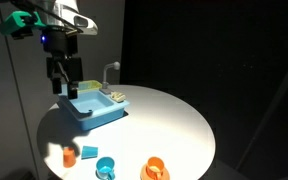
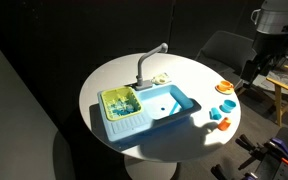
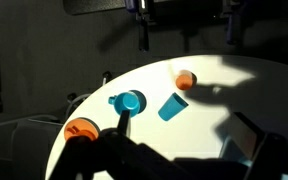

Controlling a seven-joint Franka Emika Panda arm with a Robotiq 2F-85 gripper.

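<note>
High above the table's edge, my gripper (image 1: 65,92) stands open with its fingers spread and nothing between them. Below it, a small orange cup (image 1: 69,158) rests near the table edge; the wrist view shows this orange cup (image 3: 185,80) well beyond the fingers. Close by lies a small blue piece (image 1: 89,152), seemingly a tipped cup. A blue mug (image 1: 105,168) is next along the edge, upright, its dark inside facing the wrist camera. Farther along, an orange mug (image 1: 155,166) sits on an orange saucer.
A light-blue sink tub (image 2: 134,128) with a grey faucet (image 2: 146,72) behind it takes up much of the round white table. Its left side holds a yellow-green rack (image 2: 121,103). Something small and yellowish (image 2: 161,79) lies by the faucet. Bare tabletop (image 1: 179,125) extends right of the tub.
</note>
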